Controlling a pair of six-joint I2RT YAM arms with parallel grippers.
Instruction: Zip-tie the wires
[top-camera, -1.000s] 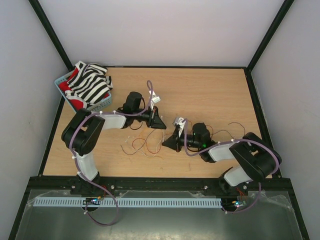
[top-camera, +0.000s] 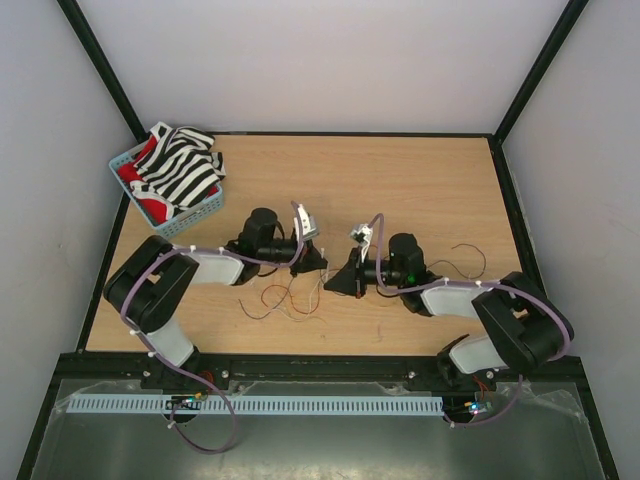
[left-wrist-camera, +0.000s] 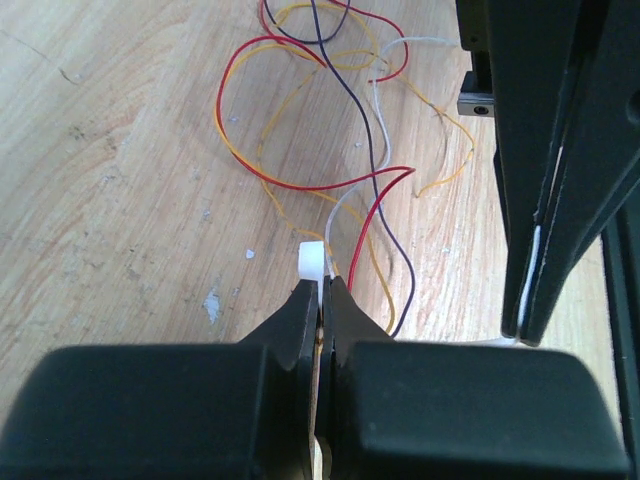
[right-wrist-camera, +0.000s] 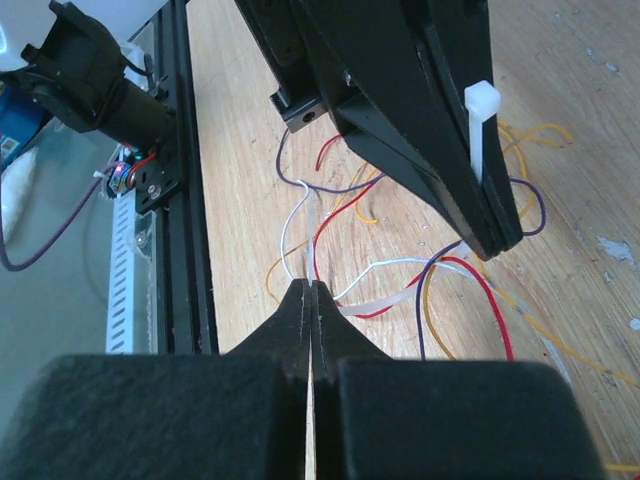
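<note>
Loose red, yellow, white and dark wires (left-wrist-camera: 300, 185) lie tangled on the wooden table beneath both grippers. In the left wrist view my left gripper is shut on a thin white zip tie, whose square head (left-wrist-camera: 311, 258) pokes up from the fingertips. In the right wrist view my right gripper is shut on the zip tie's pale strap (right-wrist-camera: 380, 302), which bends at its fingertips among the wires. The two grippers face each other closely at the table's centre in the top view.
A blue basket (top-camera: 200, 210) with striped and red cloth sits at the back left. The back and right of the tabletop (top-camera: 400, 175) are mostly clear, apart from some wire at the right.
My left gripper has moved toward the front of the table, down in the top view. My right gripper has shifted slightly, and both arms' joints have changed pose.
</note>
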